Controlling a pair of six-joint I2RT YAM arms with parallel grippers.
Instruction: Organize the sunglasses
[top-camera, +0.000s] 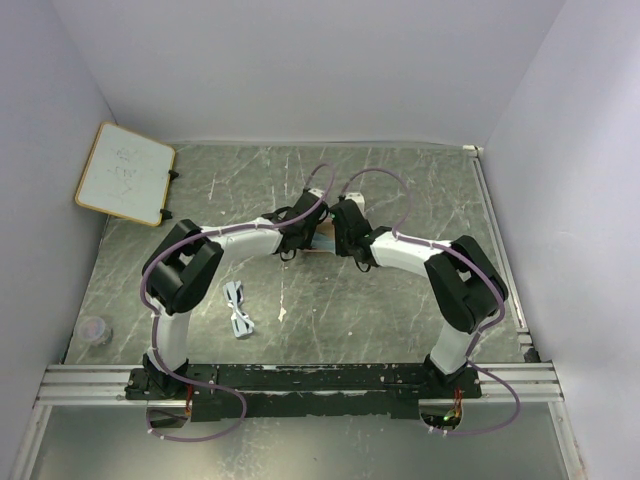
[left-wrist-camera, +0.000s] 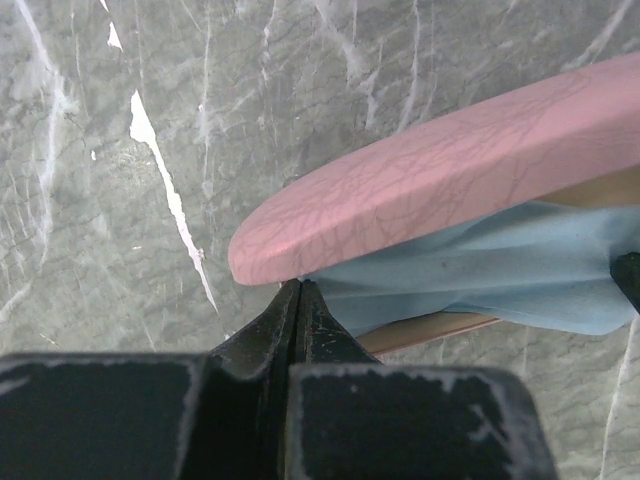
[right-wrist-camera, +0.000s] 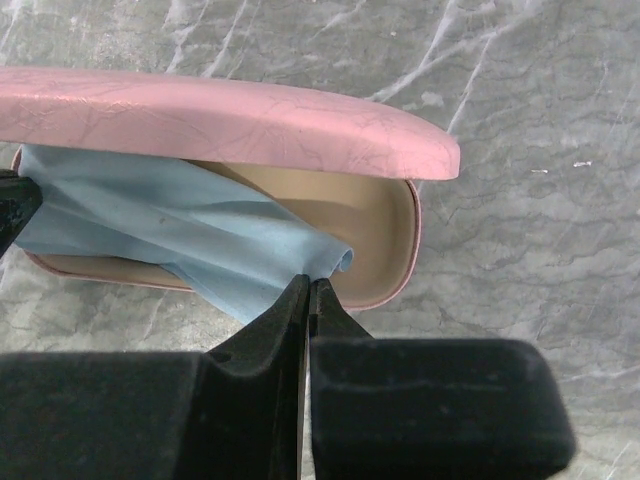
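Observation:
The glasses case lies open at mid-table, its pink lid (left-wrist-camera: 430, 185) standing over the tan base (right-wrist-camera: 370, 225). A blue cloth (right-wrist-camera: 170, 215) stretches across the base, its front edge hanging over the rim near the right fingers. My left gripper is shut at the left end, where the cloth runs into its fingertips; the pinched part is mostly hidden. My right gripper is shut with its tips against the cloth's right end, nothing clear between them. A white folded item, maybe sunglasses (top-camera: 238, 308), lies front left.
A small whiteboard (top-camera: 126, 172) leans at the back left. A clear round container (top-camera: 94, 331) sits near the left edge. Behind the right arm is bare table (top-camera: 356, 200). The table's front middle and right are free.

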